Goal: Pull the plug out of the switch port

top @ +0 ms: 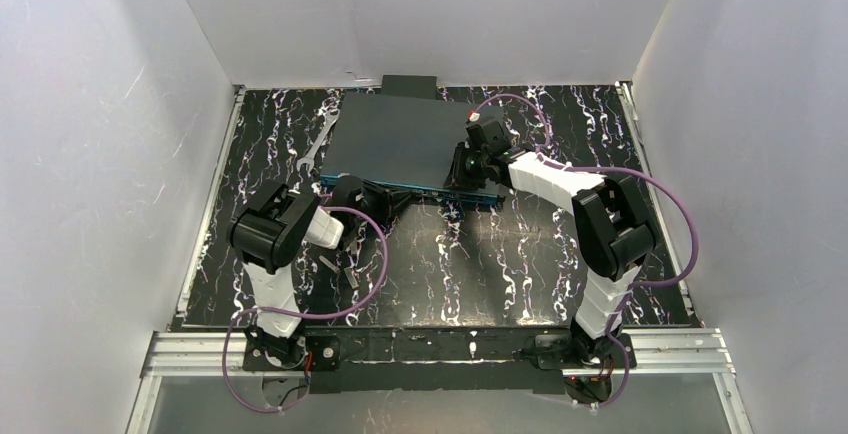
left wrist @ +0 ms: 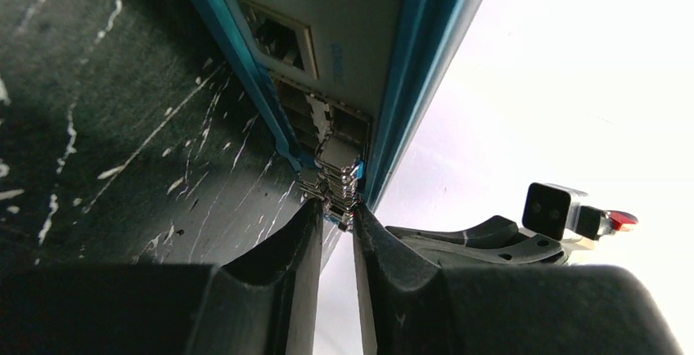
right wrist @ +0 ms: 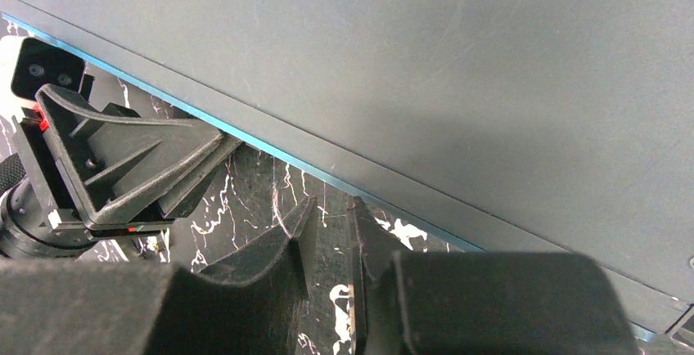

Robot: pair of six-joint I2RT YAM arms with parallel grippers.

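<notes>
The switch [top: 395, 139] is a wide dark box with a blue-edged front. In the left wrist view its grey front panel [left wrist: 327, 11] slopes down to a port slot, where a small metal plug [left wrist: 337, 155] with a wire-like bail sits. My left gripper is at that plug, its fingers slightly apart on either side of the bail's outer end; contact is not clear. Over the switch's front edge, toward the right, my right gripper stands with a narrow gap and nothing between its fingertips.
A wrench [top: 318, 140] lies left of the switch. Two small metal pieces [top: 351, 278] rest on the dark marbled table near the left arm. Purple cables loop from both arms. The table's front middle is free.
</notes>
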